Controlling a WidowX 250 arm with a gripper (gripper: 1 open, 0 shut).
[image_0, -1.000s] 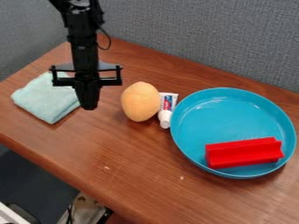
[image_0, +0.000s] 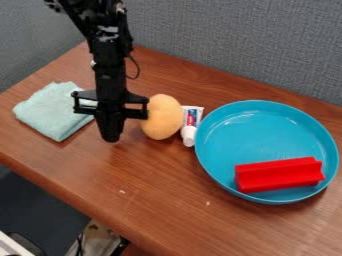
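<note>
My black gripper (image_0: 111, 132) hangs low over the wooden table, shut, with nothing showing between its fingers. Just to its right rests a peach-colored oval object (image_0: 164, 117), and beside that lies a white toothpaste tube (image_0: 190, 127). Left of the gripper is a folded pale teal cloth (image_0: 48, 111). A blue plate (image_0: 257, 133) on the right holds a red block-like object (image_0: 278, 175) on its lower half.
The table (image_0: 147, 200) is clear in front of the objects and behind them. A grey partition (image_0: 241, 50) runs along the back. The table's front-left edge drops to a dark floor.
My gripper has moved a little to the right and down, closer to the peach oval object and away from the cloth. The other objects look unmoved.
</note>
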